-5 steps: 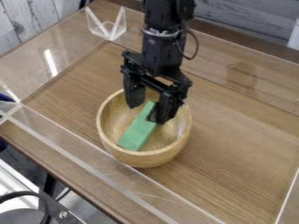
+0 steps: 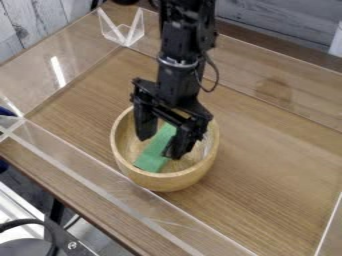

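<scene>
A black robot arm reaches down from the top centre of the camera view to a round tan bowl [image 2: 167, 178] on the wooden table. A green object [image 2: 154, 157] lies inside the bowl, partly covered by the dark gripper [image 2: 167, 125], which is over and partly within the bowl with its fingers apart. Whether the fingers touch the green object is unclear.
The wooden table [image 2: 267, 170] is clear to the right and at the upper left. A clear V-shaped plastic piece [image 2: 120, 28] stands at the back left. Dark cables lie beyond the table edge at the lower left.
The arm and gripper have shifted slightly and changed posture over the bowl. The green object remains in the bowl.
</scene>
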